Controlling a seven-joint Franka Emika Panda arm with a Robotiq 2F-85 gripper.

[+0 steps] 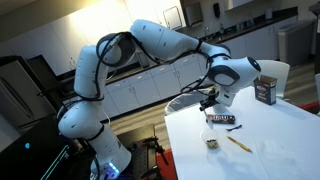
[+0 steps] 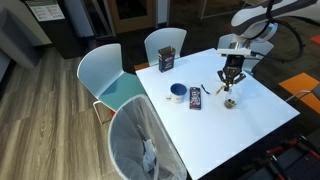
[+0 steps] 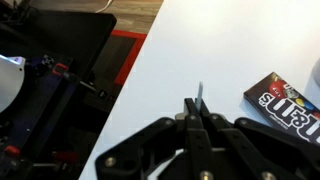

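Observation:
My gripper is shut on a thin grey stick-like utensil [image 3: 199, 93], whose tip stands out past the fingers in the wrist view. What kind of utensil it is cannot be made out. In exterior view 1 the gripper [image 1: 207, 103] is above the white table, left of a dark candy box [image 1: 220, 120]. A small round cup [image 1: 212, 143] with dark brownish contents stands nearer the front. Beside it lies a yellow pencil-like stick [image 1: 239, 145], and a short dark utensil [image 1: 233, 127] is behind that.
A dark blue carton [image 1: 265, 90] stands at the table's back. In exterior view 2 a blue and white mug [image 2: 179, 93] is beside the candy box [image 2: 195, 97]. Bare tabletop [image 2: 190, 138] lies on the near side. Chairs and a grey bin [image 2: 135, 140] surround the table.

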